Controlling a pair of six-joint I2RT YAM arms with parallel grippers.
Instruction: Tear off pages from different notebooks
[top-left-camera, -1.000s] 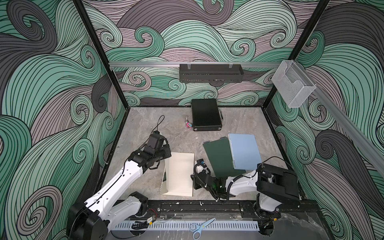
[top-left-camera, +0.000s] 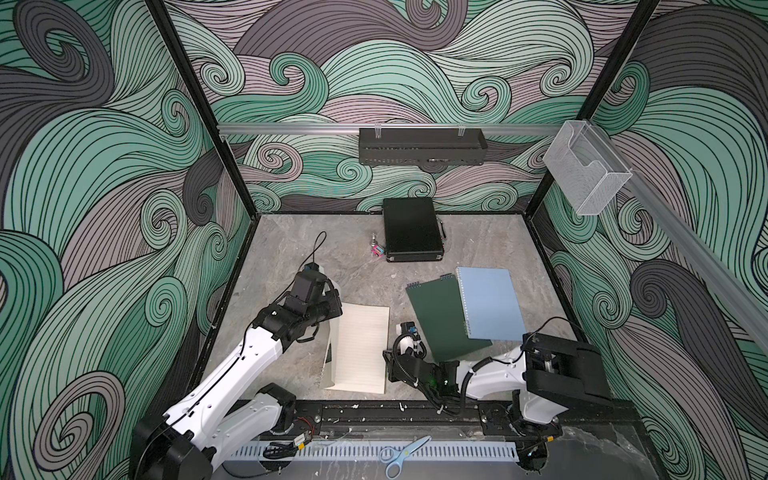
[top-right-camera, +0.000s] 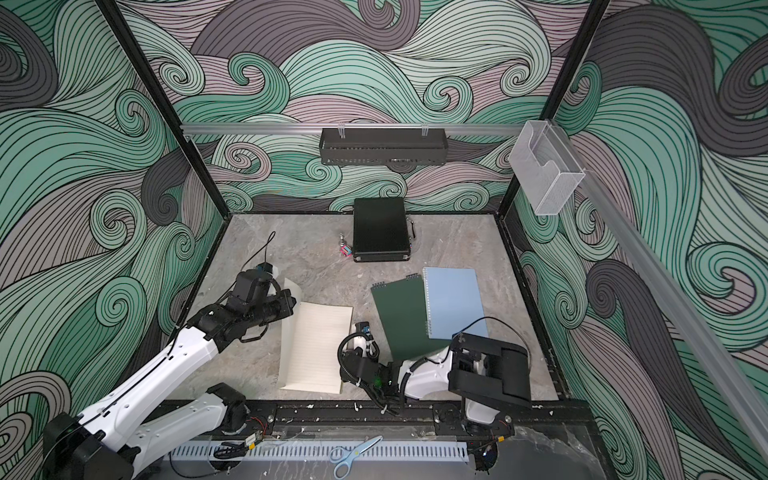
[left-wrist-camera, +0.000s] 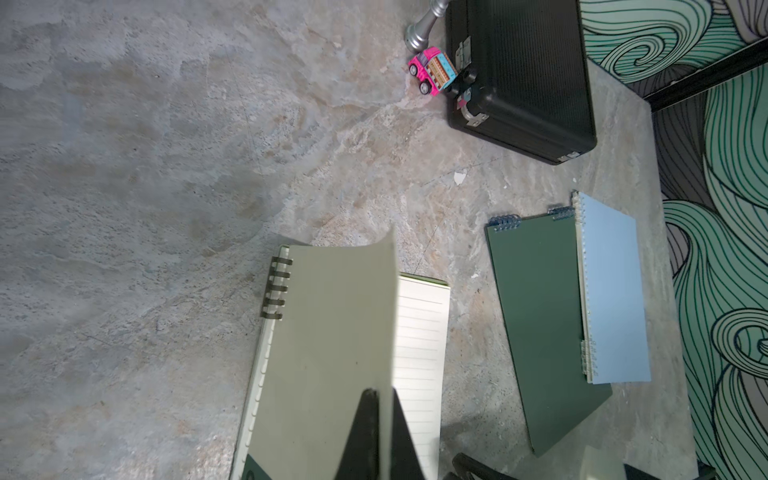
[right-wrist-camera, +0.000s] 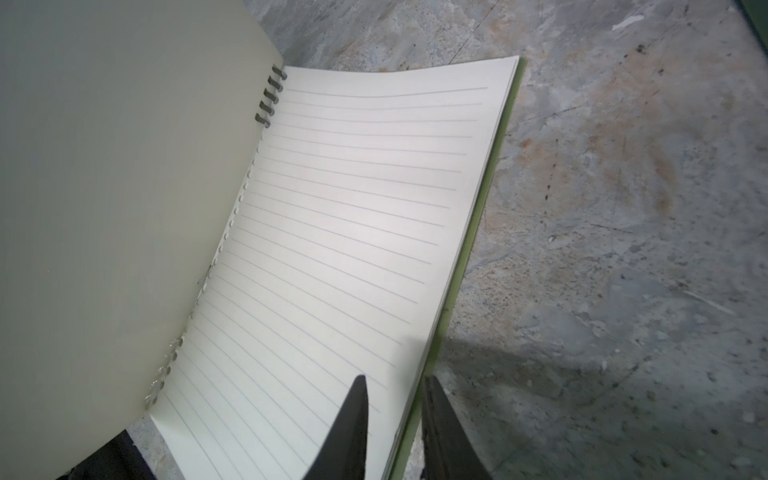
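An open spiral notebook with lined pages (right-wrist-camera: 344, 184) lies on the table in front of me. Its grey-green cover (left-wrist-camera: 336, 336) is lifted and curved, and my left gripper is shut on that cover's free edge. At the notebook's right long side, my right gripper has its fingers a small gap apart, with the edge of the page stack running between them. How many sheets it has hold of cannot be made out. To the right lie a dark green notebook (top-left-camera: 440, 316) and a blue notebook (top-left-camera: 492, 302) partly over it, both closed.
A black case (top-left-camera: 412, 228) stands at the back, with a small pink toy car (left-wrist-camera: 433, 72) beside it. Scissors (top-left-camera: 404, 456) lie beyond the front edge. Open table lies to the left and behind the notebook.
My right gripper and arm have shifted slightly at the notebook's right edge. The left arm has barely moved, and the cover remains lifted.
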